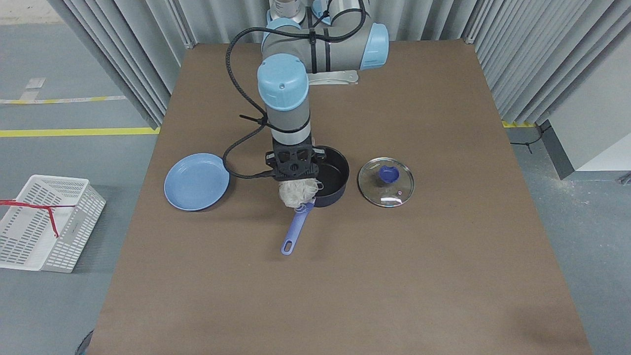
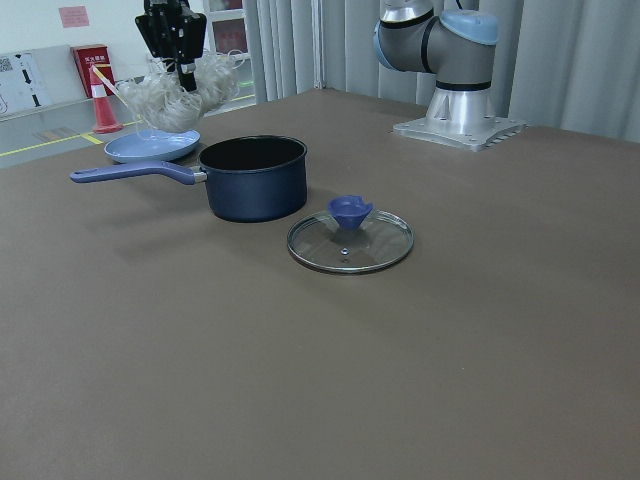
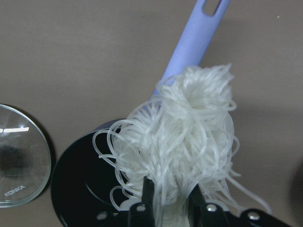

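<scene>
My gripper is shut on a bundle of white noodles [image 3: 189, 127], held in the air over the left rim of the dark pot [image 2: 255, 185] and the base of its blue handle [image 1: 295, 231]. In the front view the noodles [image 1: 297, 192] hide part of the pot, and the arm's head hides the fingers. Loose strands hang over the pot in the wrist view. A blue plate [image 1: 195, 182] lies left of the pot, with no noodles on it.
A glass lid [image 1: 378, 192] with blue knob lies right of the pot. The brown table [image 1: 414, 278] is clear in front and to the right. A white basket [image 1: 77, 236] stands beyond the table's left side.
</scene>
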